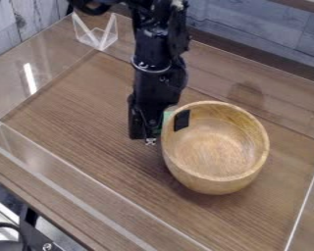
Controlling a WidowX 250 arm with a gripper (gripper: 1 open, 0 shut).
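My black gripper (157, 125) is low over the wooden table at the left rim of a tan wooden bowl (220, 147). A small green object shows just behind its fingers, mostly hidden by them. Whether anything is between the fingertips is hard to see.
The wooden table (81, 157) is clear to the left and in front of the bowl. A white piece lies at the far left edge. A pale wire-like item stands at the back left, and a grey edge runs along the back.
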